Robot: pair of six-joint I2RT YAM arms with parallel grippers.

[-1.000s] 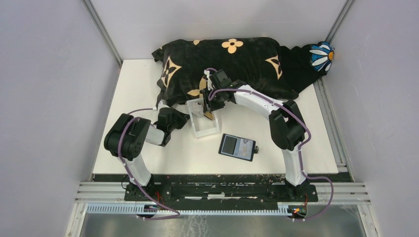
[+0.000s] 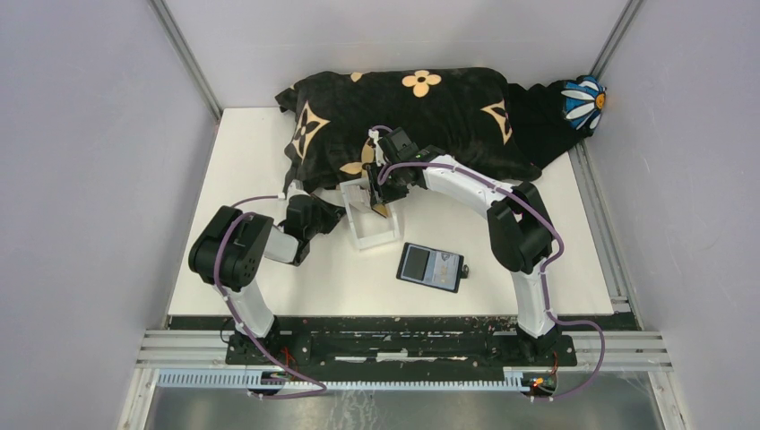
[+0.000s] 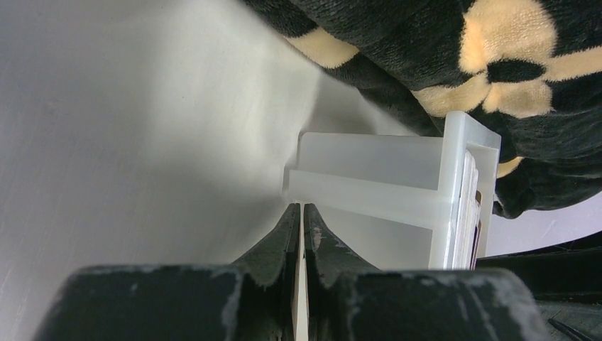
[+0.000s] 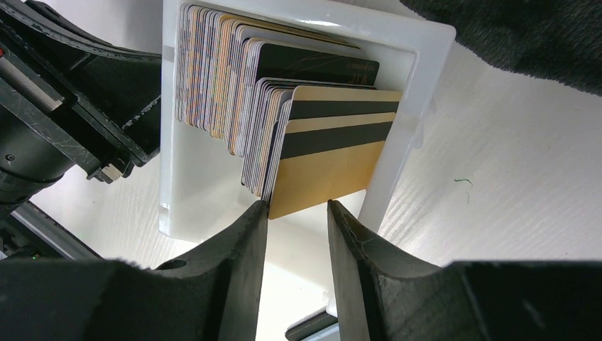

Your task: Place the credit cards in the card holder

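Note:
A white open box [image 2: 374, 240] stands mid-table with a leaning stack of cards [image 4: 305, 64] inside. Foremost in the stack is a gold card [image 4: 330, 170] with a dark stripe. My right gripper is part open above the box, its fingertips straddling the gold card's lower edge; one fingertip is close to that card's corner. On the left, my left gripper is shut on the box's side wall, a thin pale strip showing between the fingers. The flat black-edged card holder [image 2: 432, 267] lies right of the box, half dark and half bluish.
A black plush cloth [image 2: 408, 112] with tan flowers covers the back of the table, just behind the box. A blue daisy patch [image 2: 583, 104] lies at back right. Bare white table surrounds the card holder and extends along the front.
Almost nothing differs: the box and gold card appear shifted very slightly rightward, and both arms hold nearly the same pose.

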